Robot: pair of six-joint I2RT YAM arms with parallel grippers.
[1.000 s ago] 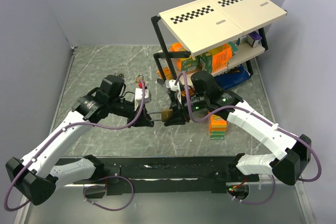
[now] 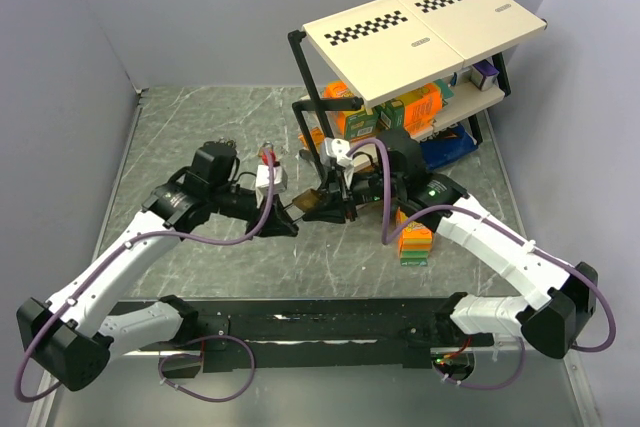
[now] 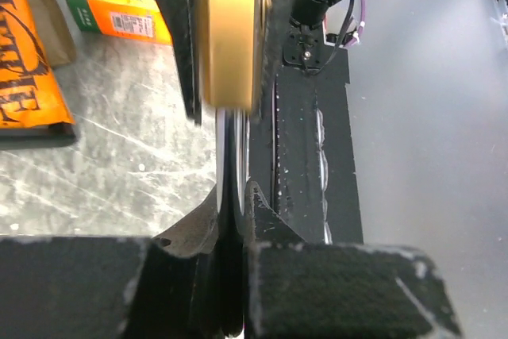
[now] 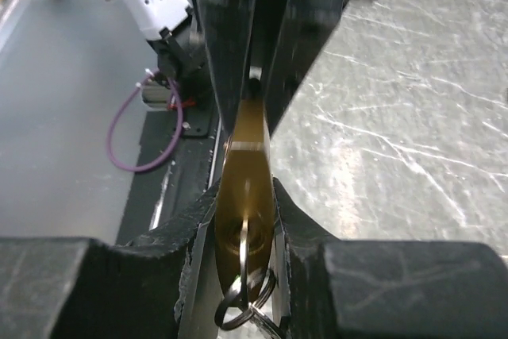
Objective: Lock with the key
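A brass padlock point(image 2: 306, 201) hangs in the air between my grippers at the middle of the top view. My right gripper point(image 2: 330, 202) is shut on its body, which fills the space between the fingers in the right wrist view point(image 4: 242, 204); a ring with keys point(image 4: 246, 295) dangles at its near end. My left gripper point(image 2: 285, 218) is shut on the steel shackle point(image 3: 232, 156), with the gold body point(image 3: 230, 33) beyond it in the left wrist view. Whether a key is in the keyhole I cannot tell clearly.
A shelf rack point(image 2: 425, 22) with orange boxes stands at the back right. Stacked orange boxes point(image 2: 414, 239) sit right of the grippers. Small items lie behind my left arm. The left of the grey worktop point(image 2: 160, 137) is mostly clear.
In the top view my left gripper moved slightly right. The padlock now sits more tilted and slightly higher in the picture, and my right wrist has shifted a little.
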